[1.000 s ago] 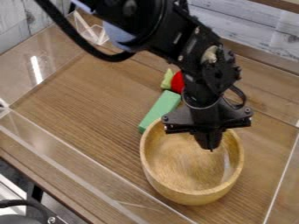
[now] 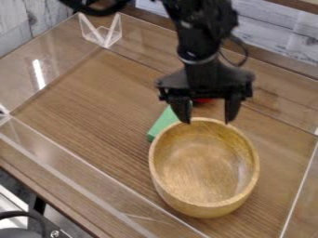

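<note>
My black gripper [image 2: 194, 112] hangs above the far rim of a wooden bowl [image 2: 202, 186], its two fingers spread open with nothing visible between them. Behind it a red object [image 2: 199, 100] is partly hidden by the arm. A green object [image 2: 165, 125] lies on the table just left of the gripper, beside the bowl's upper left.
The wooden table [image 2: 77, 121] is clear across the left. A clear plastic piece [image 2: 102, 28] stands at the far upper left. Dark cables show at the lower left corner.
My gripper has risen and moved back, away from the inside of the bowl toward the red object. The bowl and green object look unmoved.
</note>
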